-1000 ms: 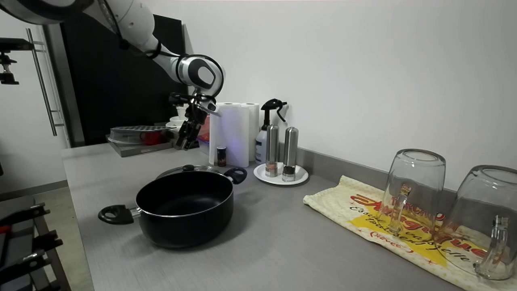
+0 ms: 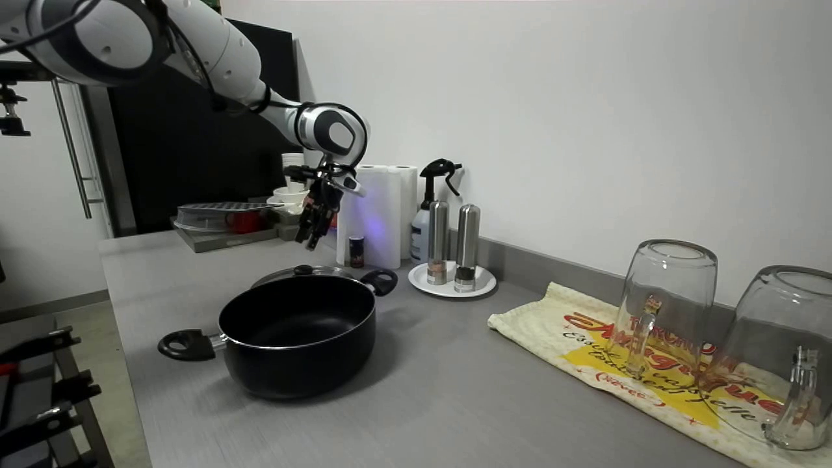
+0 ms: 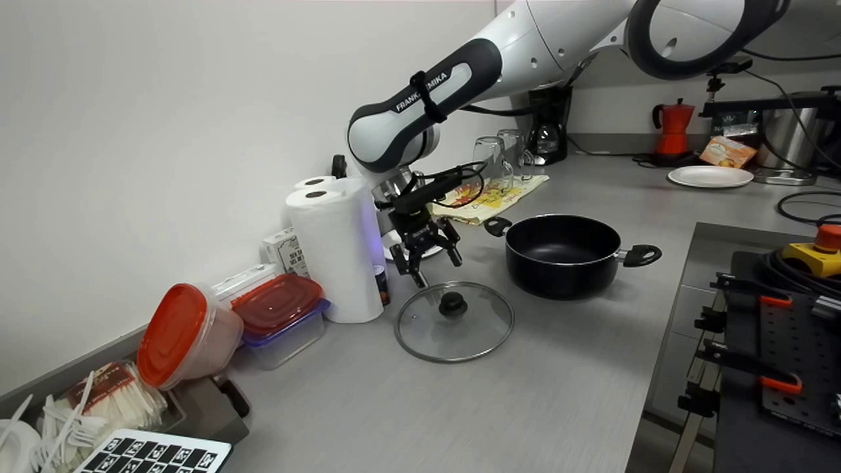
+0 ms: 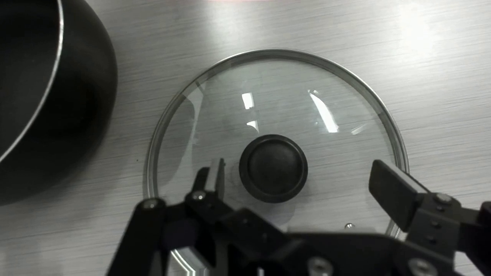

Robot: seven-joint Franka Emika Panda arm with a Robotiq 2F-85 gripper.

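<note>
A round glass lid [image 3: 426, 331] with a metal rim and a black knob [image 4: 273, 168] lies flat on the counter. Above it hangs my gripper, open, its fingers spread and nothing held between them. In the wrist view the knob shows in the gap, nearer the left finger [image 4: 215, 177] than the right one. The black pot [image 2: 300, 351], uncovered and with two side handles, stands beside the lid. In exterior view 1 the pot hides most of the lid, and the gripper appears above and behind the pot.
Paper towel rolls [image 3: 335, 252] and a small dark jar [image 2: 356, 252] stand close by the wall. Two metal mills share a white plate [image 2: 485, 282]. Glass jugs [image 2: 663, 312] rest upside down on a printed cloth [image 2: 558, 318]. Plastic containers [image 3: 284, 315] sit beyond the rolls. The counter's front is clear.
In exterior view 1 my gripper has moved a little to the right and slightly lower. The pot and lid have stayed where they were.
</note>
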